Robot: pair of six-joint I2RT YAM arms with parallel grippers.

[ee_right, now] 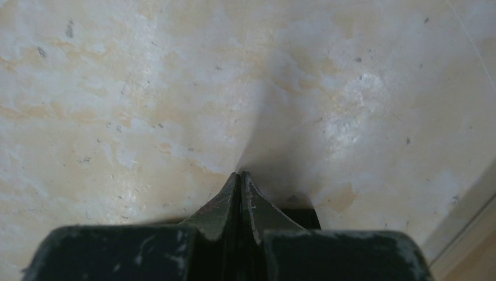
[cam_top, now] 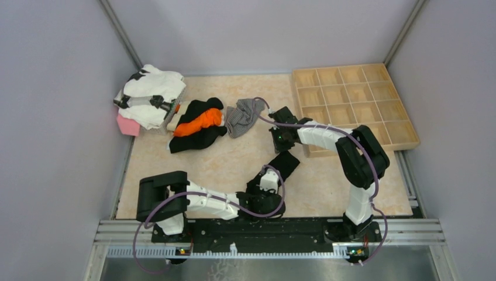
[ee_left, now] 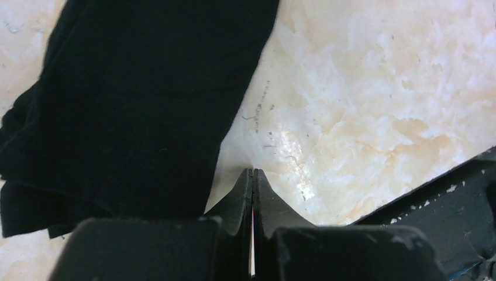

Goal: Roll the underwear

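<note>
A black garment point(cam_top: 283, 164) lies flat on the table, partly hidden under my left arm, its near end folded or crumpled in the left wrist view point(ee_left: 128, 99). My left gripper is shut, its tips beside the garment's right edge, nothing visible between its fingers. My right gripper is also shut, just beyond the garment's far end, whose dark edge point(ee_right: 301, 216) shows below the fingertips.
A wooden compartment tray point(cam_top: 398, 132) stands at the back right, beside my right arm. Grey striped cloth point(cam_top: 243, 117), black and orange garments point(cam_top: 196, 123) and a basket of white cloths point(cam_top: 149, 91) sit at the back left.
</note>
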